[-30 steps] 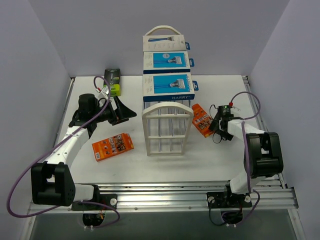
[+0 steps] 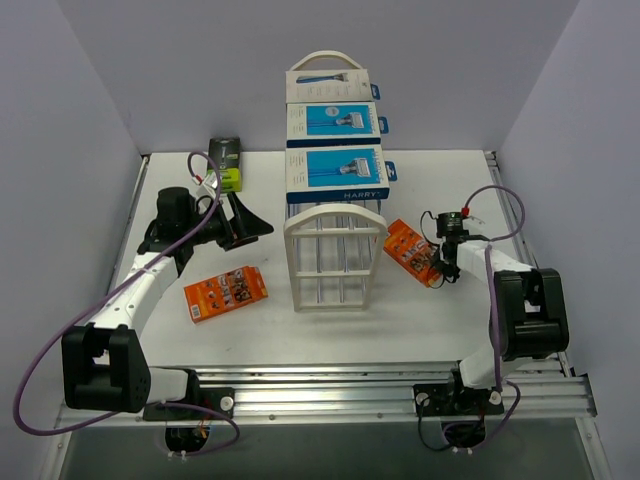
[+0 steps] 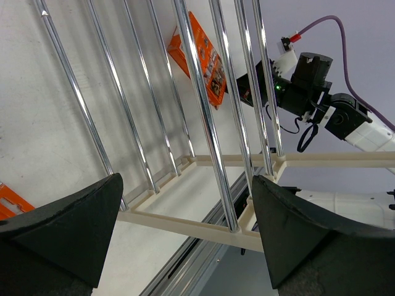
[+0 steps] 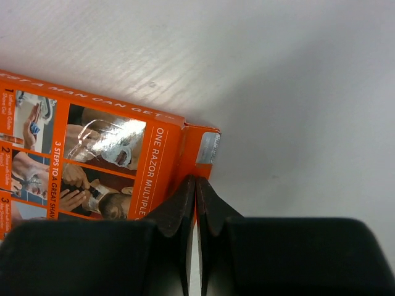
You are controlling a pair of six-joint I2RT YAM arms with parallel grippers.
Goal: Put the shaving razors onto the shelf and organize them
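Blue-and-white Harry's razor boxes [image 2: 338,178] lie in a row atop the white shelf rack [image 2: 330,271]. An orange razor box [image 2: 408,246] lies on the table right of the rack; my right gripper is shut at that box's flap end, its fingertips against the orange card [image 4: 160,160]. A second orange box [image 2: 222,295] lies left of the rack. My left gripper stands open beside the rack, its fingers framing the chrome bars from above, holding nothing.
A dark green-and-black box [image 2: 227,156] lies at the back left. The table [image 2: 434,178] is bare at the back right and along the front.
The right gripper and the orange box beside it are slightly further toward the front and right than about a second ago. The left arm has not moved.
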